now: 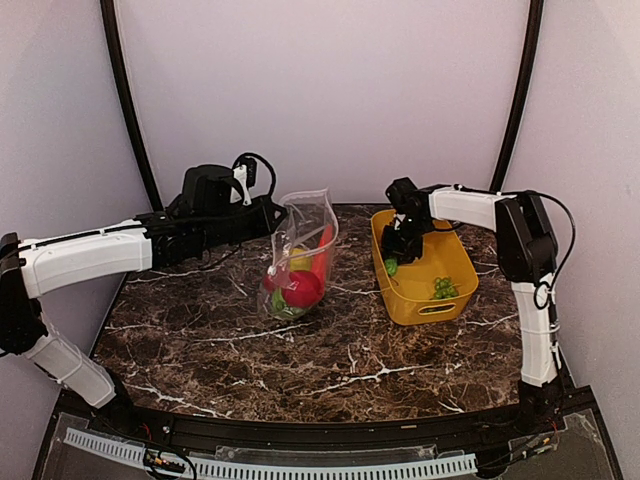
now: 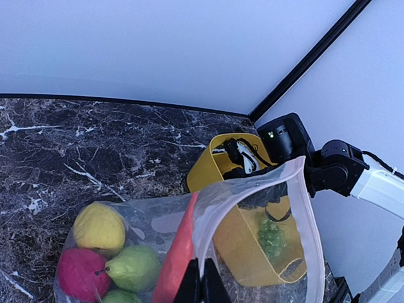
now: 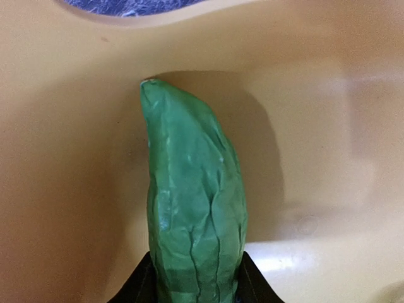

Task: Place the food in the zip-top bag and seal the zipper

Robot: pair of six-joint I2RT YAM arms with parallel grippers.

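In the right wrist view a long wrinkled green vegetable [image 3: 192, 183] lies low in the yellow bin, and my right gripper is shut on it, one finger against each side. From above, only its green end [image 1: 391, 266] shows beneath that gripper. My left gripper is shut on the rim of the clear zip top bag [image 1: 312, 215], whose mouth gapes. Inside the bag are a yellow fruit [image 2: 99, 226], a magenta one [image 2: 82, 274], a green pear [image 2: 134, 268] and a long red piece [image 2: 177, 259].
The yellow bin [image 1: 398, 310] stands right of the bag, its walls around my right gripper. Green grapes [image 1: 444, 288] lie near its front end. Bare marble table [image 1: 300, 365] stretches in front of both.
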